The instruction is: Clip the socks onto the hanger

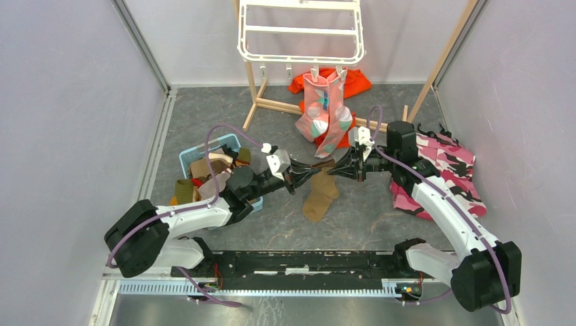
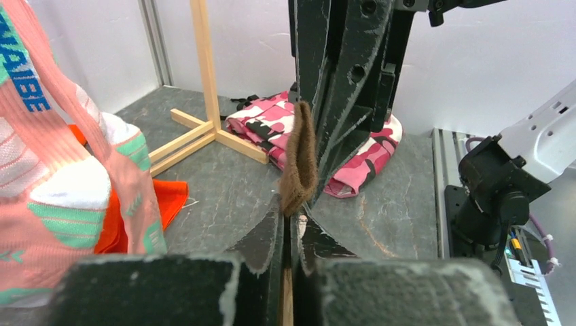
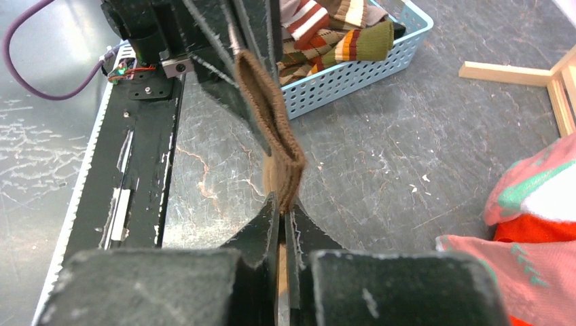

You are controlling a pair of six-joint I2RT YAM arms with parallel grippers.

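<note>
A brown sock (image 1: 320, 197) hangs between my two grippers in the middle, its cuff upright at the fingertips in both wrist views. My left gripper (image 1: 312, 170) is shut on the cuff (image 2: 299, 156). My right gripper (image 1: 334, 170) is at the cuff's other side; in the right wrist view its fingers look nearly together around the brown cloth (image 3: 275, 129). Behind, pink patterned socks (image 1: 322, 115) hang from clips on the white hanger (image 1: 301, 56), with orange cloth (image 1: 356, 81) behind them.
A blue basket (image 1: 255, 206) of assorted socks stands at the left. A pink camouflage bag (image 1: 448, 176) lies at the right. The wooden stand's legs (image 1: 275, 104) rest at the back. Grey floor shows in front of the grippers.
</note>
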